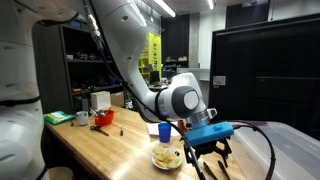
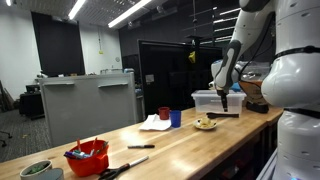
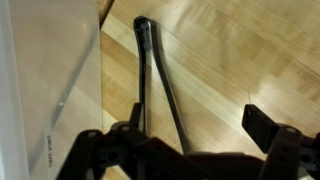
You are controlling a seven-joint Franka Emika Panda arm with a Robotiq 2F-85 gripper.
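In the wrist view, a pair of black tongs (image 3: 166, 88) lies on the wooden table, its joined end at the top and its two legs running down toward my fingers. My gripper is open above the table, and the tongs' lower part falls between its fingers, nearer the left one. Seen from exterior view 1, the gripper (image 1: 209, 162) points downward to the right of a plate of yellow food (image 1: 167, 157). Whether the fingers touch the tongs cannot be told.
A translucent bin (image 3: 55, 95) borders the tongs on the left in the wrist view. A blue cup (image 2: 175, 118) and a red cup (image 2: 164, 113) stand beyond the plate. A red basket (image 2: 86, 155) sits farther along the table. Bare wood lies right of the tongs.
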